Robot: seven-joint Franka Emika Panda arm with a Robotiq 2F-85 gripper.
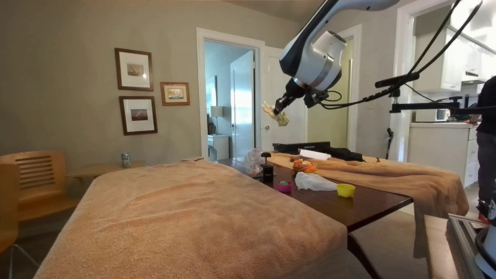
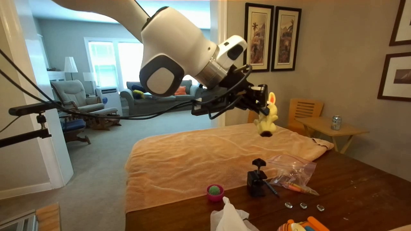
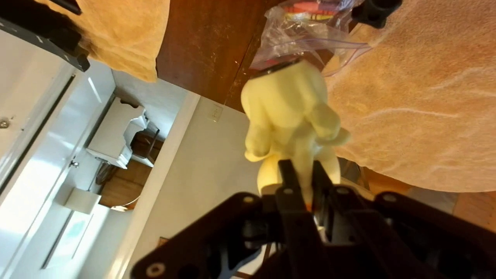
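A pale yellow rabbit figure (image 2: 268,119) hangs high above the table (image 2: 358,181), with my gripper (image 2: 263,107) shut on it around the neck or ear area. In exterior view 1 the rabbit (image 1: 281,118) is tilted, its base pointing down to the right. The wrist view shows the rabbit's body (image 3: 288,102) reaching out beyond my fingers (image 3: 289,174), base away from me. Its head is largely hidden behind the fingers there.
Below lie a clear plastic bag (image 2: 294,169), a black clamp (image 2: 256,183), a pink cup (image 2: 215,192) holding a green ball, crumpled white paper (image 2: 231,217), several clear gems (image 2: 303,206) and a yellow cup (image 1: 345,190). Tan towels (image 1: 195,218) cover both sides. The air around the rabbit is free.
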